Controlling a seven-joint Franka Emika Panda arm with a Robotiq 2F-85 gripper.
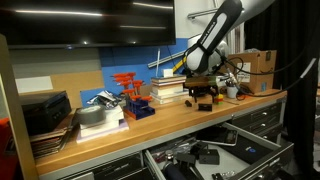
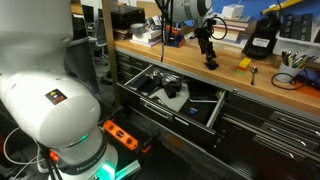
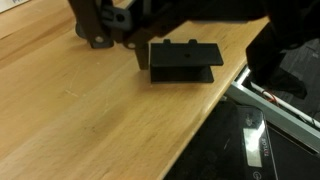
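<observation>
On the wooden counter lies a small black bracket-like block [image 3: 185, 62], close to the counter's front edge. The wrist view has it in the space between the dark fingers of my gripper, which is open. How near the fingers are to its sides is hard to judge. Exterior view 1 has the gripper [image 1: 199, 88] just above the black block [image 1: 205, 106]. In exterior view 2 the block [image 2: 211, 65] appears as a dark shape on the counter below the arm.
Below the counter an open drawer [image 2: 203, 124] holds several dark items. A device with a display [image 3: 256, 146] is in it. Red racks [image 1: 130, 84] and stacked books [image 1: 168, 89] line the counter's back. Its left-middle stretch [image 1: 150, 125] has things on it.
</observation>
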